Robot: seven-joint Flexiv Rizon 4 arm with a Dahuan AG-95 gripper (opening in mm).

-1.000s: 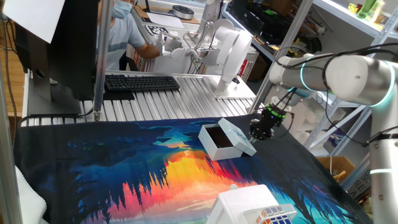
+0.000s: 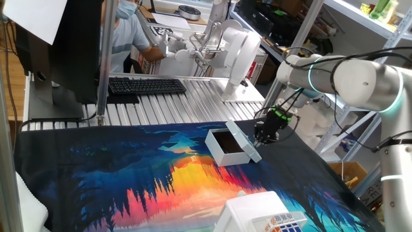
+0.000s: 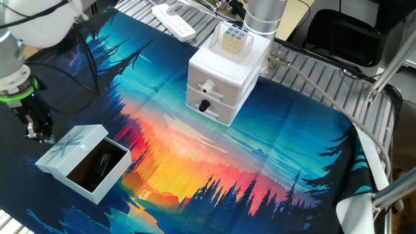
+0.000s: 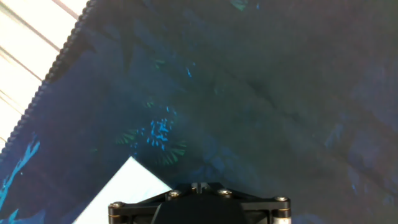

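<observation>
An open pale grey-blue box [image 2: 226, 156] stands on the printed cloth, with dark contents or lining inside [image 3: 104, 162]. Its lid [image 3: 73, 147], with a ribbon bow, leans tilted against the box's side nearest the arm. My gripper [image 2: 264, 136] hangs low over the dark part of the cloth, close beside the lid, and points downward. From the second exterior view, the gripper [image 3: 40, 136] is just off the lid's outer corner. A white corner [image 4: 130, 180], probably the lid's, shows at the wrist view's lower left. The fingertips are too dark and cut off to read.
A small white drawer unit [image 3: 224, 75] stands across the cloth, with a patterned cube [image 3: 233, 41] in a clear holder on top. A power strip [image 3: 173, 23] lies behind it. Most of the cloth's middle is bare. A person sits beyond the table.
My gripper has shifted slightly toward the box and lid, leftward in the first exterior view. The box and drawer unit stay where they were, but the lid has tipped a little more upright.
</observation>
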